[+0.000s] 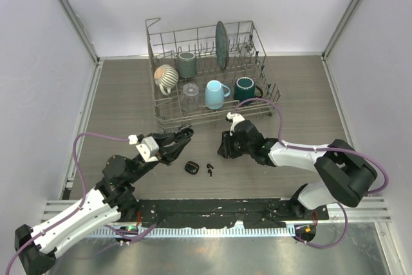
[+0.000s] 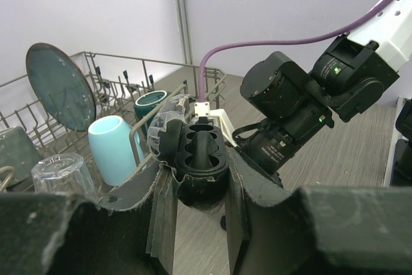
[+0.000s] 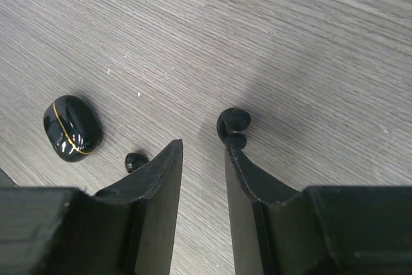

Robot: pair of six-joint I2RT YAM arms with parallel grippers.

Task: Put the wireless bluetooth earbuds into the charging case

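Observation:
My left gripper is shut on the dark charging case [image 2: 205, 167], held above the table with its lid raised and empty slots facing the camera. In the top view this case [image 1: 185, 133] hangs left of centre. My right gripper is open with a moderate gap and nothing between its fingers. It hangs over the table, right of the earbuds in the top view. One black earbud [image 3: 233, 120] lies just beyond its right fingertip in the right wrist view. The other earbud [image 3: 134, 161] lies lower left, partly hidden by the left finger.
A glossy black rounded box [image 3: 72, 128] with a gold line lies left of the earbuds. Behind both arms stands a wire dish rack [image 1: 193, 118] with mugs, a glass and a plate. The table right of the right arm is clear.

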